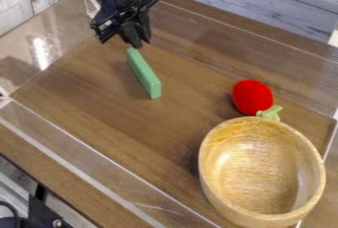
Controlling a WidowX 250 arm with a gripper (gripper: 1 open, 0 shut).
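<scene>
My black gripper (122, 25) hangs at the top left of the camera view, above and behind a green bar (144, 73) that lies on the wooden table. Whether its fingers are open or shut is hard to make out. Toward the right sits a red, rounded object (252, 97) with a green top, like a strawberry or tomato. Below it is a large light wooden bowl (262, 202).
The wooden table (93, 114) is clear at the centre and left except for the green bar. A metallic edge strip runs along its lower left side, and pale plank walls stand behind it at the top left and top right.
</scene>
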